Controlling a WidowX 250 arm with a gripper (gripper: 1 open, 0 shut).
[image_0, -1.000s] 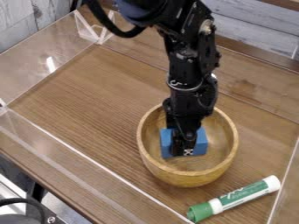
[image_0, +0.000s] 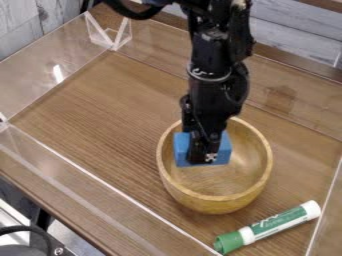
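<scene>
The black gripper (image_0: 206, 142) reaches down into a tan bowl (image_0: 214, 194) at the centre right, shut on a blue block (image_0: 185, 150). The block is partly hidden behind the fingers and sits within the upper part of the bowl's outline.
A green and white tube (image_0: 266, 226) lies at the lower right, beside the bowl. The wooden surface (image_0: 94, 130) to the left is clear. A clear plastic corner piece stands at the back left.
The gripper and the blue block have moved upward in the view, toward the back of the bowl. The bowl and tube look unmoved.
</scene>
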